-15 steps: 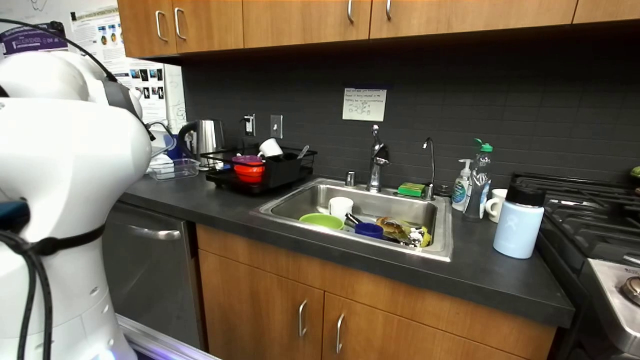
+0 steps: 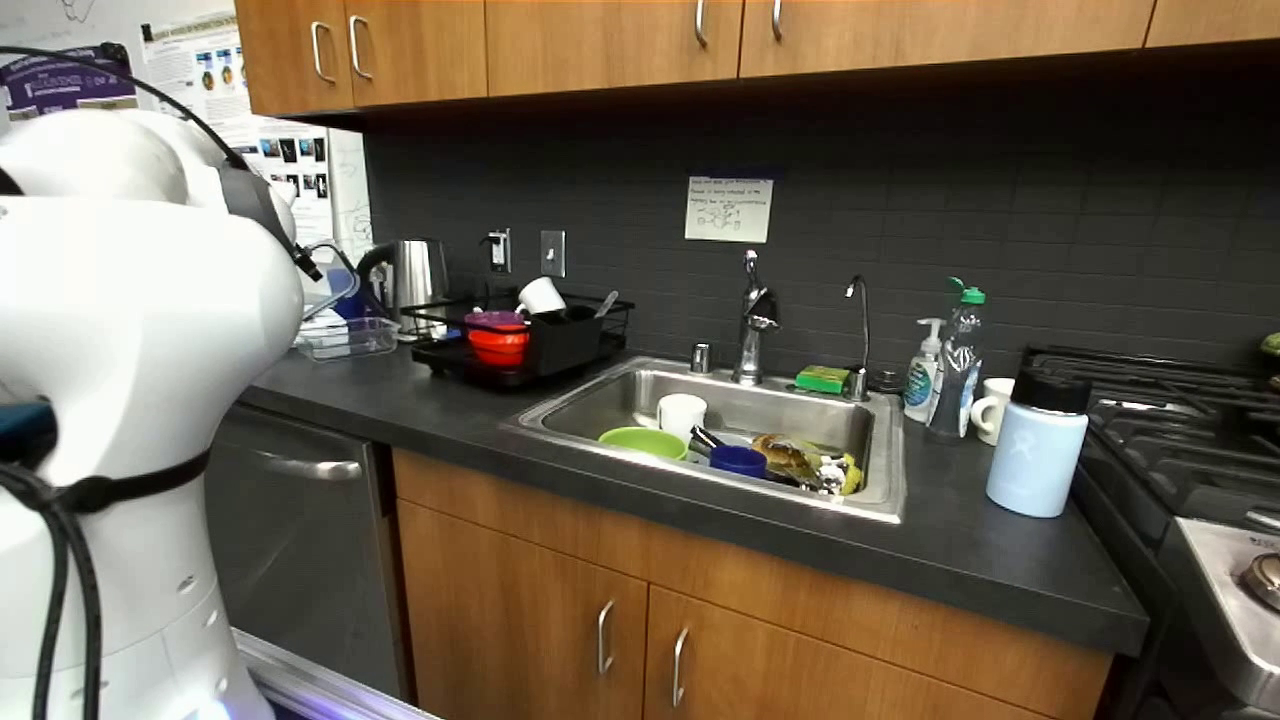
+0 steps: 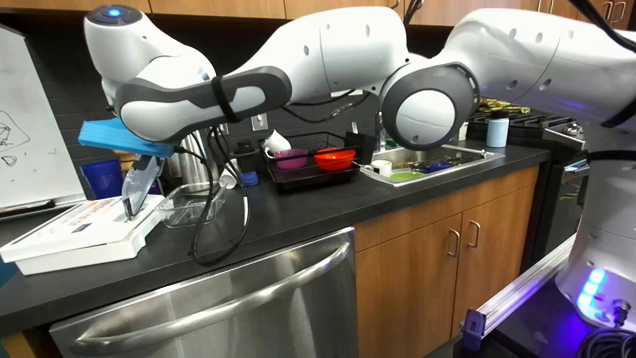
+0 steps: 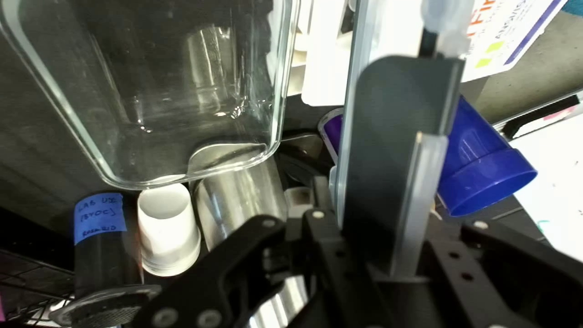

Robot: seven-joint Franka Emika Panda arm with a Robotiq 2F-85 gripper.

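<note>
My gripper is shut on a clear item point(image 4: 355, 71) with a dark grey panel point(image 4: 401, 109), seen nearly edge-on in the wrist view. In exterior view 2 the clear item point(image 3: 139, 182) slants down from my gripper, its lower end over a white box point(image 3: 65, 253); contact there cannot be made out. An empty clear container point(image 3: 182, 206) sits on the counter just right of the box. From the wrist, that container point(image 4: 112, 164) fills the upper left.
A blue cup point(image 4: 483, 169), white cups point(image 4: 169, 229) and a metal kettle point(image 4: 235, 191) crowd the back. The dish rack point(image 3: 316, 173) stands further right, before the sink point(image 2: 888, 480). Cables point(image 3: 247, 209) hang from the arm. Counter in front of the rack is clear.
In exterior view 1 the visible grey and white upper part of my arm has shifted slightly right and down. The rack, the sink and their contents look unchanged.
</note>
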